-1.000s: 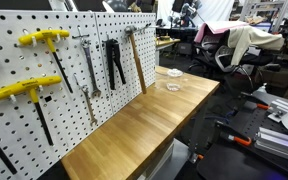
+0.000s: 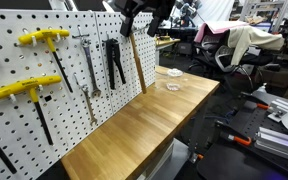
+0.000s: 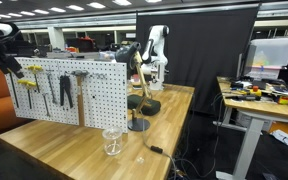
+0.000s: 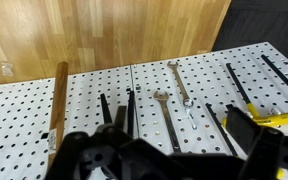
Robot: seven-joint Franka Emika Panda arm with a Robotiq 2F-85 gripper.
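Tools hang on a white perforated board (image 2: 84, 70): a wooden-handled hammer (image 2: 138, 64), black-handled pliers (image 2: 115, 64), wrenches (image 2: 89, 64) and yellow T-handled tools (image 2: 22, 89). My gripper (image 2: 146, 31) is open high by the board's top, overlapping the hammer's upper part in exterior view 1. From the wrist, the hammer handle (image 4: 59, 110), pliers (image 4: 131, 112), a wrench (image 4: 167, 120) and a yellow handle (image 4: 275, 119) lie ahead of the spread fingers (image 4: 247, 132). No object shows between them. Pliers' and hammer's heads are partly hidden there.
A wooden table (image 2: 134, 128) runs in front of the board, mostly bare. Clear round items (image 2: 174, 86) stand on it near the board's far end; one looks like a clear container (image 3: 112, 141) in exterior view 2. A desk lamp (image 3: 137, 90) with a gold-coloured arm stands beyond the board.
My gripper was out of sight one second ago, entered at the top of exterior view 1, and has since come lower. The tools on the board have not visibly moved.
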